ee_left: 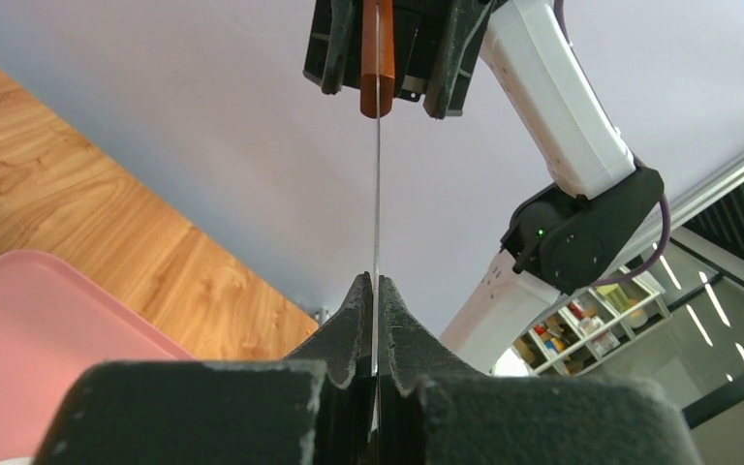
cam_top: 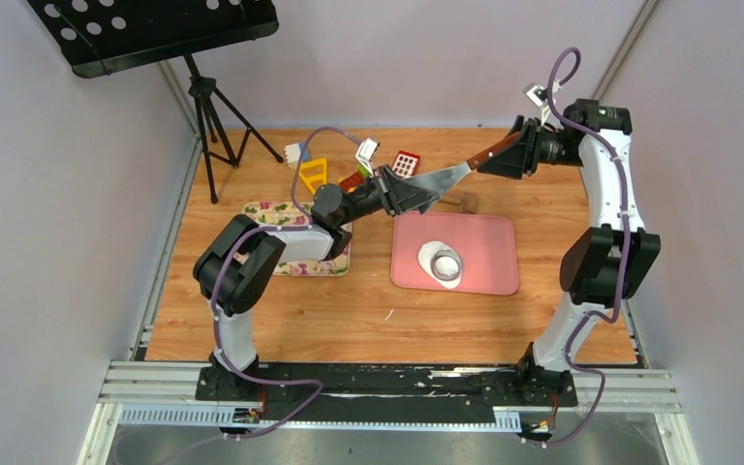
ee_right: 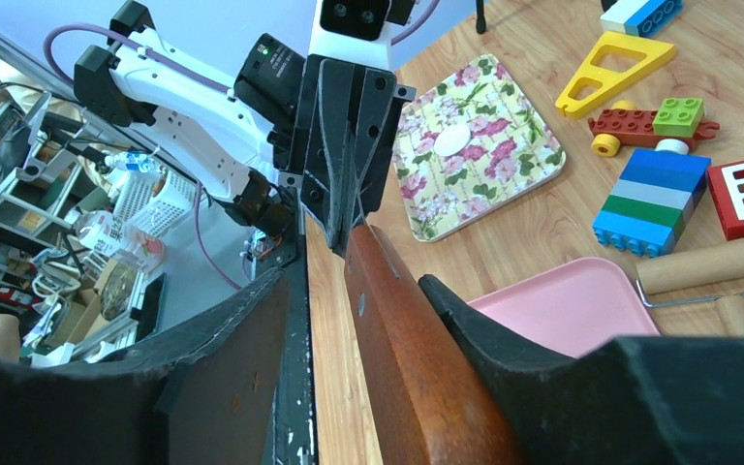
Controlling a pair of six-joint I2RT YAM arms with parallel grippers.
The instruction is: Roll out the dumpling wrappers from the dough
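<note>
A cleaver-like knife spans the two arms above the table's back. Its thin metal blade (cam_top: 443,179) is pinched by my left gripper (cam_top: 426,199); in the left wrist view the blade (ee_left: 378,194) stands edge-on between the shut fingertips. My right gripper is partly open around the brown wooden handle (ee_right: 412,358), with a gap on the handle's left side and the right finger close beside it. On the pink tray (cam_top: 494,276), white flattened dough (cam_top: 428,257) carries a metal ring (cam_top: 447,264). A rolling pin (ee_right: 707,268) lies behind the tray.
A floral board (ee_right: 417,208) with a small white disc (ee_right: 452,139) lies under the left arm. Several toy bricks (ee_right: 651,199) and a yellow triangle (ee_right: 612,73) sit at the back. The table's front (cam_top: 349,329) is mostly clear.
</note>
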